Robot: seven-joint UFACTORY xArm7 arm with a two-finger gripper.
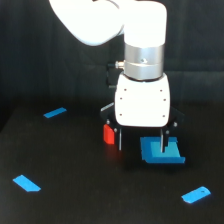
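My gripper (142,148) hangs over the dark table with its fingers spread wide and only the dark table and part of a blue square visible between them, so it stands open. Just left of the left finger shows a small red object (108,133), partly hidden behind the hand. A blue square piece with a lighter blue middle (172,152), perhaps a shallow tray, lies behind or beneath the right finger, which covers part of it. Whether either finger touches these things, I cannot tell.
Strips of blue tape lie flat on the black surface: one at the back left (55,112), one at the front left (26,184) and one at the front right (196,195). The left side and the front middle are clear.
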